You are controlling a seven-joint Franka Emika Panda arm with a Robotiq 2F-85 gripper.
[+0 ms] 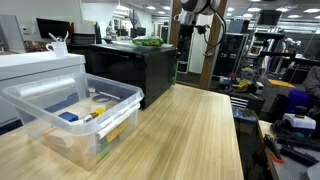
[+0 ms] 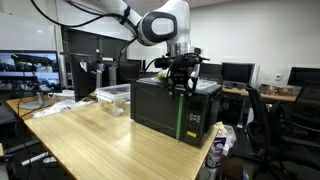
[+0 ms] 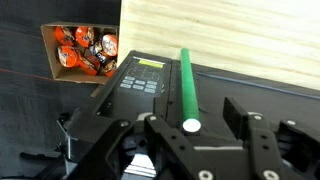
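A long green bar (image 3: 189,95) with a pale near end shows between the fingers of my gripper in the wrist view. The fingers stand apart on either side of it, with dark gaps showing, so the gripper looks open around the bar's upper end. In exterior view 2 the green bar (image 2: 180,118) is upright below the gripper (image 2: 182,88), in front of a black box. Exterior view 1 has the gripper (image 1: 185,32) small and far off, beside the black box. Whether a finger touches the bar cannot be made out.
The black box (image 2: 150,105) carries green stuff (image 1: 150,41) on its top. A clear plastic bin (image 1: 85,125) with small items stands at the table's left. A carton of orange packets (image 3: 85,45) appears in the wrist view. Much of the wooden table (image 1: 190,135) is bare.
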